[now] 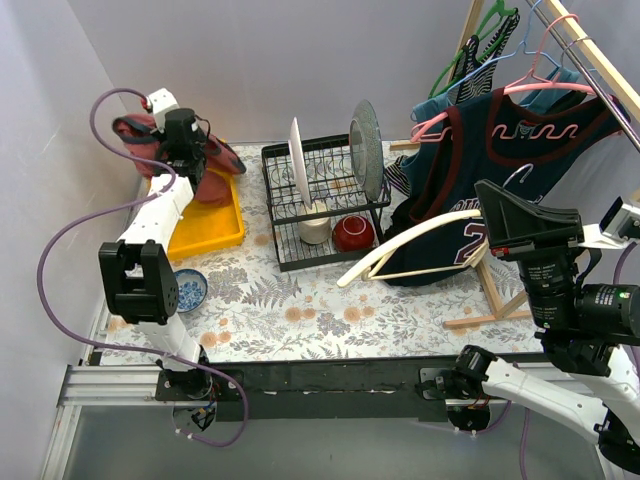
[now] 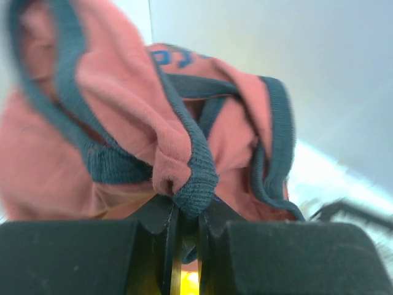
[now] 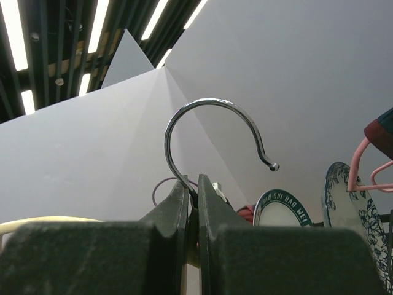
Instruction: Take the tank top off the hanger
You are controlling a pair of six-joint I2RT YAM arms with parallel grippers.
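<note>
A red tank top with dark blue-grey trim [image 2: 104, 104] hangs bunched from my left gripper, which is shut on it, over the yellow tray [image 1: 225, 228] at the back left in the top view. My right gripper is shut on a cream hanger with a chrome hook [image 3: 221, 101]; in the top view the empty hanger [image 1: 400, 235] lies level in front of the clothes rack, with no garment visible on it.
A black dish rack [image 1: 300, 262] with plates, a cup and a red bowl stands centre back. A rack with several garments [image 1: 520, 140] is at the right. A blue bowl [image 1: 191, 290] sits front left; the front of the table is mostly clear.
</note>
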